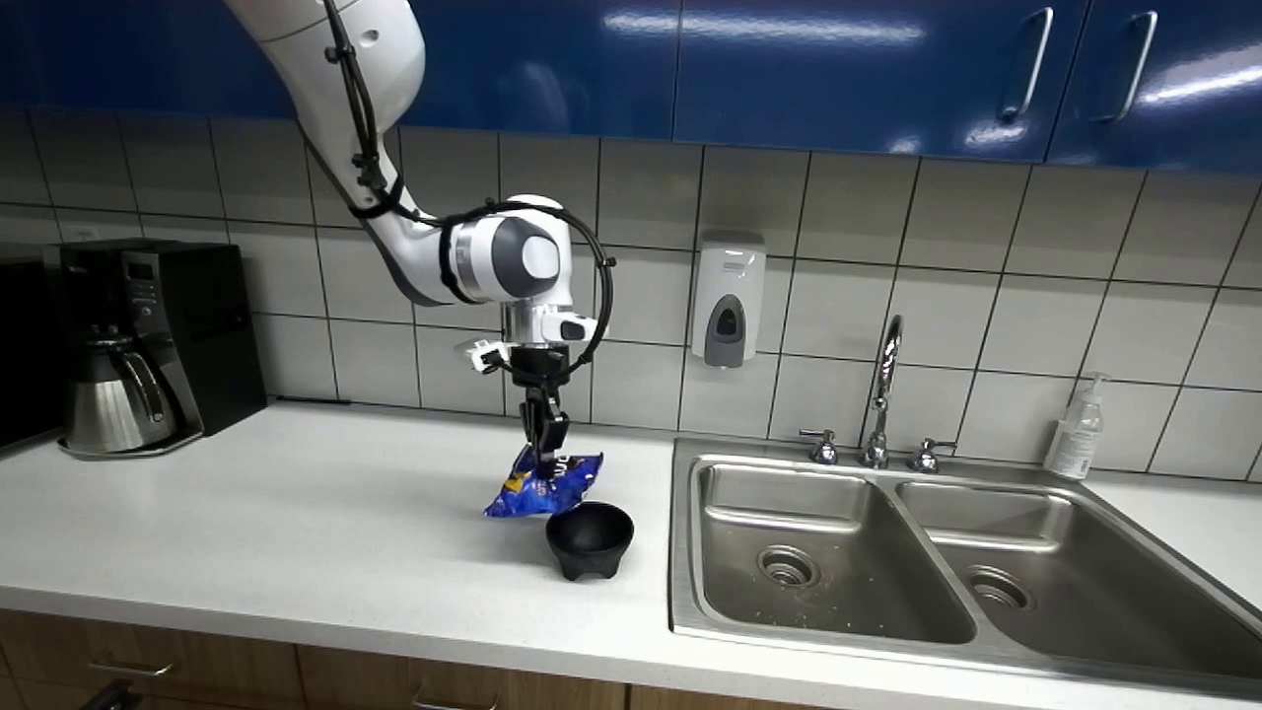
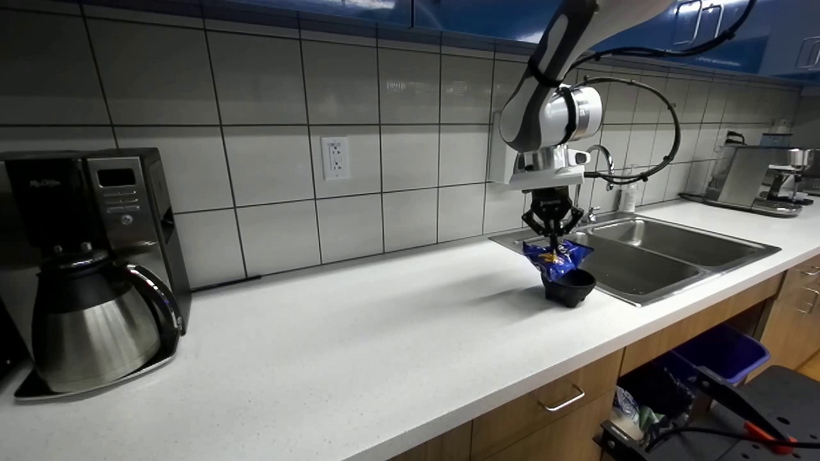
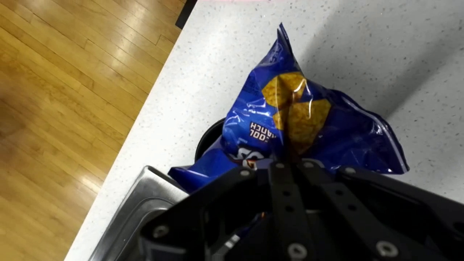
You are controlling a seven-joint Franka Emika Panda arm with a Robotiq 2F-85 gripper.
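My gripper (image 1: 546, 471) is shut on a crumpled blue chip bag (image 3: 261, 111), pinching it near its middle. The bag, printed with orange chips and "Cool Ranch", hangs above the counter in all views. A small black bowl (image 1: 591, 542) stands upright on the counter, just right of and in front of the bag in exterior view 1. From the wrist, the bag hides most of the bowl, leaving a piece of its dark rim (image 3: 208, 137) showing. In exterior view 2 the bag (image 2: 557, 261) overlaps the bowl's back edge; whether they touch I cannot tell.
To the right, a steel double sink (image 1: 688, 568) is set into the counter, with a faucet (image 1: 881, 396) behind it. A coffee maker (image 1: 177, 337) stands at the far left. Between coffee maker and bag the white counter (image 1: 296, 497) is clear.
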